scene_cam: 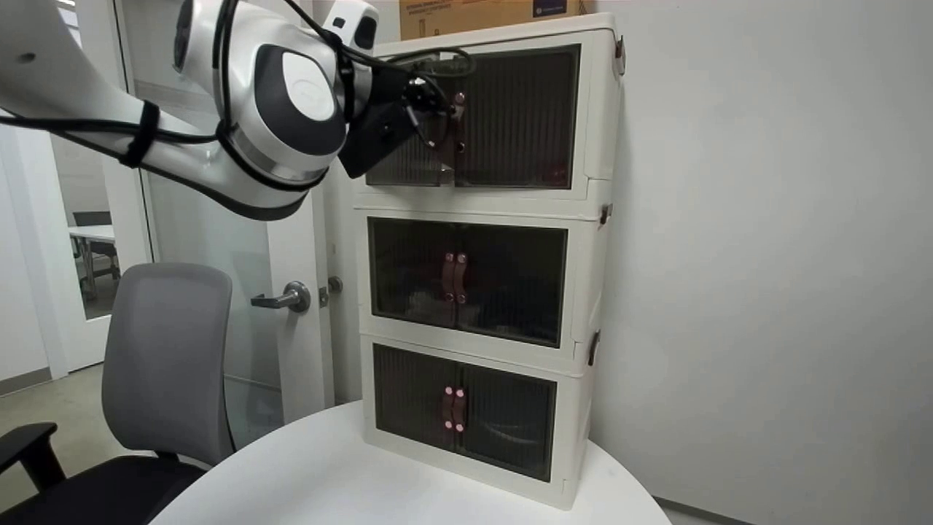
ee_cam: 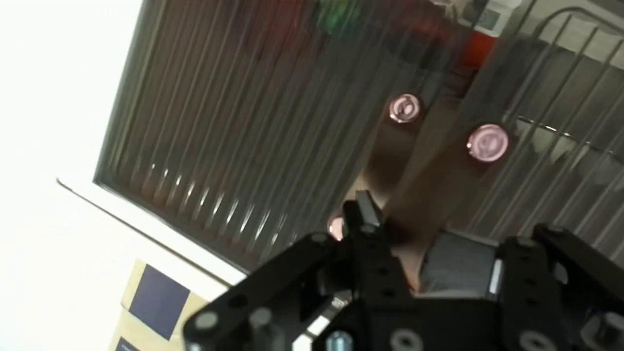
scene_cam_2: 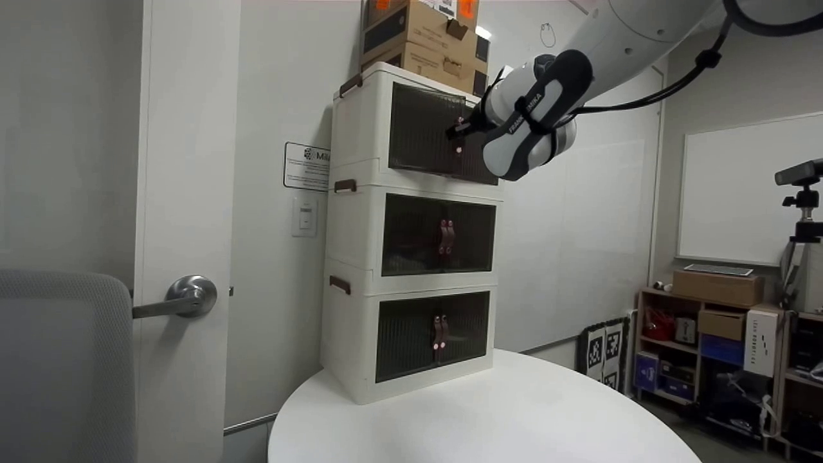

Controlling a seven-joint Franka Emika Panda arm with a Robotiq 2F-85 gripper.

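Note:
A white cabinet (scene_cam: pixel 603 157) of three stacked units has dark ribbed double doors. My gripper is at the top unit, shut on the brown handle (ee_cam: pixel 441 190) of the door that is on the left in exterior view 1. That left door (scene_cam: pixel 402 165) stands slightly ajar, with a light strip at its inner edge. Its neighbour, the right door (scene_cam: pixel 520 122), looks closed, and its handle (ee_cam: pixel 389 149) lies just outside my left finger in the wrist view. The handle's lower end is partly hidden by the fingers.
The middle doors (scene_cam: pixel 516 280) and bottom doors (scene_cam: pixel 512 420) are closed. Cardboard boxes (scene_cam_2: pixel 440 38) sit on top of the cabinet. It stands on a round white table (scene_cam_2: pixel 478 424); a grey chair (scene_cam: pixel 166 359) is beside it.

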